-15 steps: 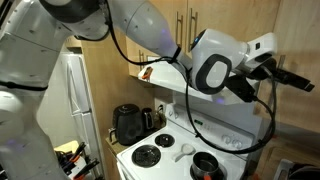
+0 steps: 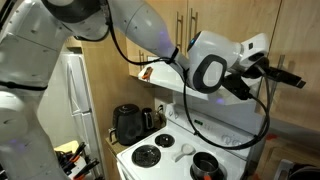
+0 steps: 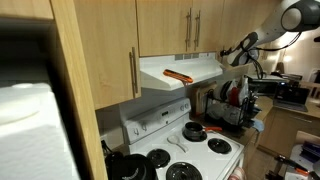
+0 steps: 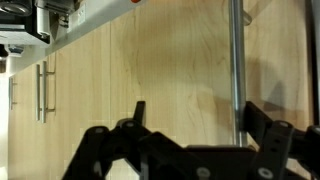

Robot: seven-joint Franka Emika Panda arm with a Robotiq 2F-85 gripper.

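My gripper is open in front of a light wooden cabinet door (image 4: 180, 70), its black fingers (image 4: 108, 152) spread at the bottom of the wrist view. A long metal bar handle (image 4: 238, 65) runs between them, much nearer the right finger; whether it touches that finger I cannot tell. In exterior view 1 the gripper (image 2: 287, 76) is up against the upper cabinets at the right, where the arm hides part of the doors.
Below stands a white stove (image 2: 165, 150) with a dark pot (image 2: 206, 163) and a light spoon rest (image 2: 183, 152). A white range hood (image 3: 178, 75) carries an orange-red object (image 3: 178, 76). More cabinet handles (image 4: 42, 90) show at left in the wrist view.
The gripper has shifted slightly to the left in exterior view 1. The stove and the things on it look unchanged.
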